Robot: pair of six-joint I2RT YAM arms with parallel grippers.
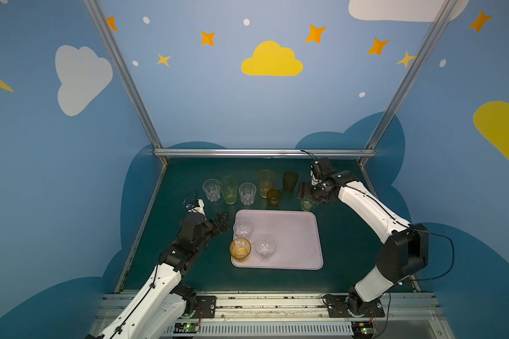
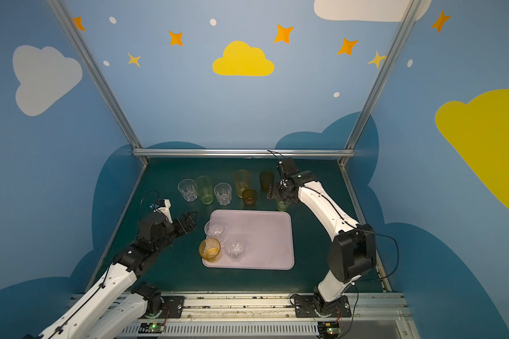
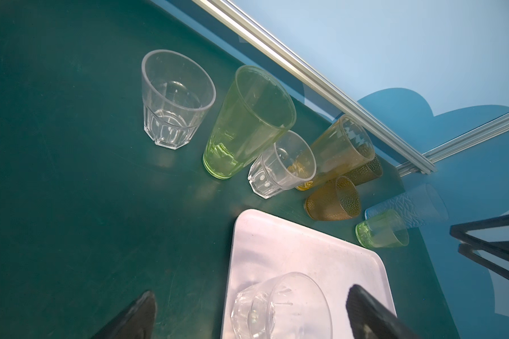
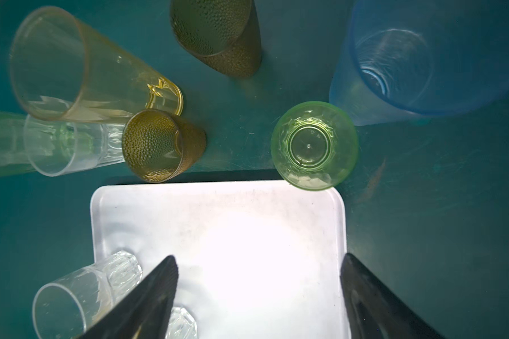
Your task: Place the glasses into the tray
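Three glasses stand on the left part of the pink tray (image 1: 294, 240): an amber glass (image 1: 240, 249), a clear glass (image 1: 265, 248) and another clear glass (image 1: 243, 228). Behind the tray is a loose row: a clear glass (image 3: 177, 99), a tall green glass (image 3: 247, 121), a second clear glass (image 3: 282, 163), a tall yellow glass (image 4: 110, 79), two brown textured glasses, a small green glass (image 4: 314, 145) and a blue glass (image 4: 390, 67). My right gripper is open above the small green glass, nothing between its fingers. My left gripper hangs open left of the tray, empty.
The brown glasses, one short (image 4: 164, 145) and one taller (image 4: 226, 34), stand near the yellow one. Tray space on the right is bare. An aluminium rail (image 1: 265, 152) and the wall close off the back; the table's left side is clear.
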